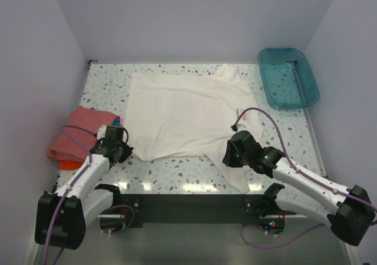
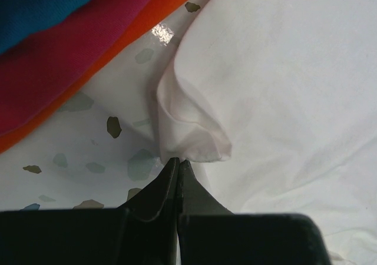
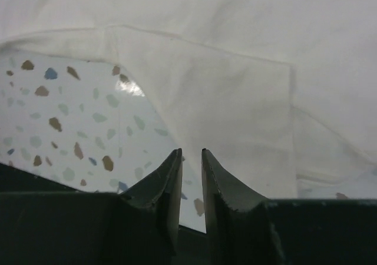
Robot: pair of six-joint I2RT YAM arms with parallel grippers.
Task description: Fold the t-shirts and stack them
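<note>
A white t-shirt [image 1: 182, 109] lies spread over the table, its lower right part [image 3: 230, 112] hanging toward the front edge in a flap. At its lower left edge my left gripper is shut, the tips meeting right at a small turned-over fold of white cloth [image 2: 191, 138]. Whether any cloth is pinched between them is hard to see. Over the flap, my right gripper stands part open with a narrow gap and nothing between its fingers. A pile of folded shirts [image 1: 85, 132], red on top with blue and orange edges below, sits at the left.
A teal bin [image 1: 287, 79] stands at the back right, clear of the shirt. The speckled table [image 1: 171, 176] is bare along the front, near its dark front edge. Walls close in on the left and right.
</note>
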